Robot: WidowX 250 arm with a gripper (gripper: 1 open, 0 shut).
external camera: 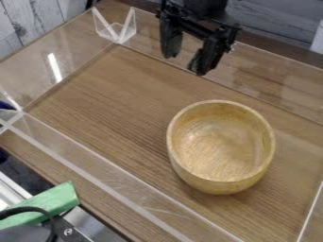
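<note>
My dark gripper [187, 49] reaches down from the top middle over the back of the wooden table [94, 104], open, with no object visible between its fingers. A round, empty wooden bowl [217, 168] sits in the lower right of the table, below and apart from the gripper.
A small clear angular object [115, 28] stands at the back left. Transparent edging runs along the left and front of the table. A green object [38, 203] lies outside at the lower left. The middle and right of the table are clear except for the wooden bowl.
</note>
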